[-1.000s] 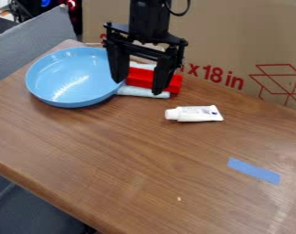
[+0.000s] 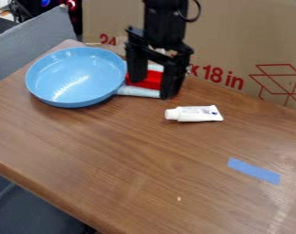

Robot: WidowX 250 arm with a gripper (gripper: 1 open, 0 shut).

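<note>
My black gripper (image 2: pixel 153 75) hangs open over a red object (image 2: pixel 145 79) at the back of the table, partly hiding it. A white item (image 2: pixel 137 92) lies just in front of the red one, beside the rim of a blue bowl (image 2: pixel 50 93) on the left. A white tube (image 2: pixel 195 113) lies to the front right of the gripper. Whether the fingers touch the red object I cannot tell.
A cardboard box (image 2: pixel 248 50) stands along the back. A blue strip (image 2: pixel 253 170) lies on the right of the wooden table. The front and middle of the table are clear.
The gripper has moved to the right over the red object, turning somewhat. The objects on the table look unmoved.
</note>
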